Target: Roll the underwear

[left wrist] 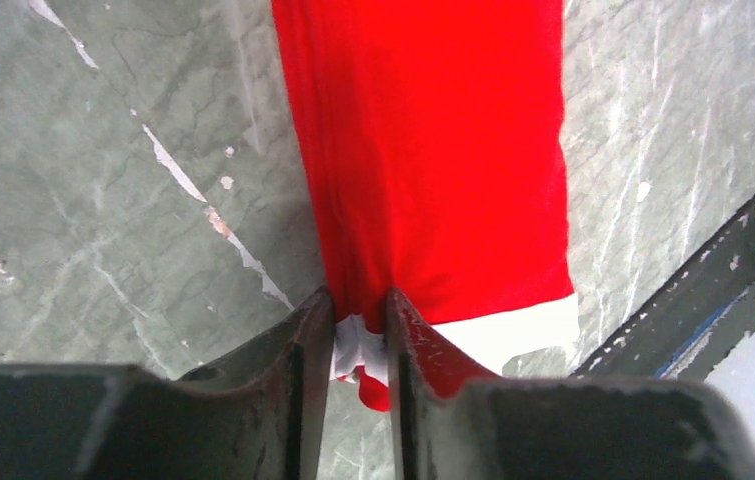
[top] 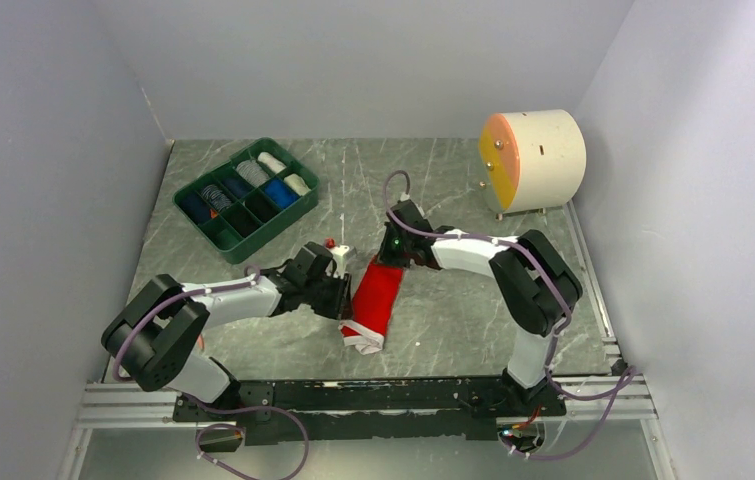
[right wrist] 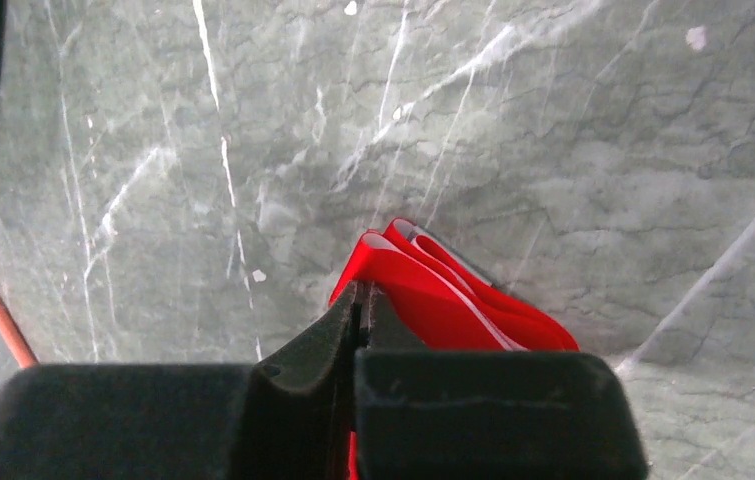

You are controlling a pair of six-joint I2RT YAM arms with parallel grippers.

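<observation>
A red underwear [top: 376, 295] with a white band lies folded into a long strip on the marble table, white fabric at its near end. My left gripper is at that banded end; in the left wrist view its fingers straddle a bunched bit of red and white cloth, part open. My right gripper is at the far end, shut, its tips at the folded red edge; whether cloth is between them is hidden.
A green divided box [top: 298, 208] with rolled garments stands back left. A white drum-shaped cabinet [top: 543, 160] stands back right. Walls bound the table at back and sides.
</observation>
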